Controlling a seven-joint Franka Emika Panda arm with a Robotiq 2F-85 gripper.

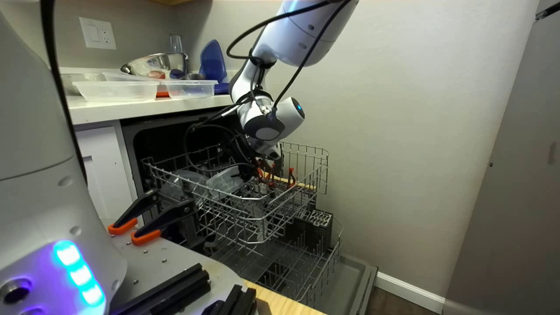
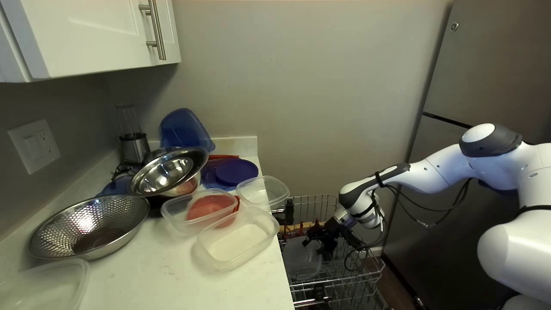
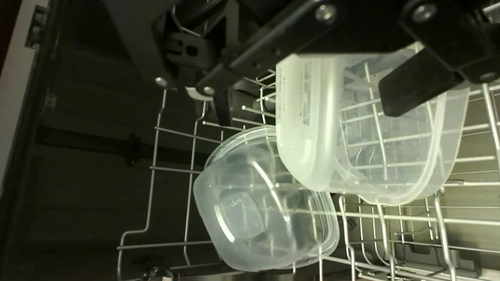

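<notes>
Two clear plastic containers rest in the upper rack (image 1: pixel 254 198) of the dishwasher. In the wrist view, the nearer container (image 3: pixel 304 121) stands tilted on its side, its frosted base facing left. Lower and behind it is a rounder container (image 3: pixel 243 210), bottom toward the camera. My gripper is open above them, its dark fingers (image 3: pixel 415 84) wide apart. One finger overlaps the nearer container's open side; the other is left of its base with a gap between. Whether the right finger touches the plastic cannot be told. In exterior view 2, the gripper (image 2: pixel 325 238) hangs over the rack beside a container (image 2: pixel 302 258).
Orange-red items and a wooden utensil (image 1: pixel 307 184) lie at the rack's far side. Rack wires surround the containers. The counter (image 2: pixel 170 279) holds several clear containers, a colander (image 2: pixel 93 227), metal bowls (image 2: pixel 168 173) and blue lids (image 2: pixel 236 172). The lower rack (image 1: pixel 309 262) looks largely empty.
</notes>
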